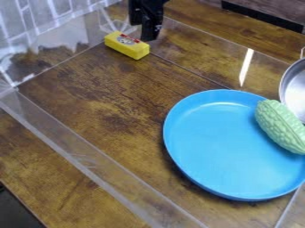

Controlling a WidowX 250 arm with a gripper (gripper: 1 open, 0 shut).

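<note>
My black gripper (145, 24) is at the top middle of the view, open, above and just right of a yellow block (127, 48) with a red and white label on it. A blue plate (215, 147) lies at the lower right, with a pale green bumpy vegetable (281, 126) resting on its right part. A silver pot (293, 87) is cut off at the right edge.
Clear plastic walls border the wooden surface (95, 116), whose middle and left are free. A white tiled wall (36, 27) stands at the back left.
</note>
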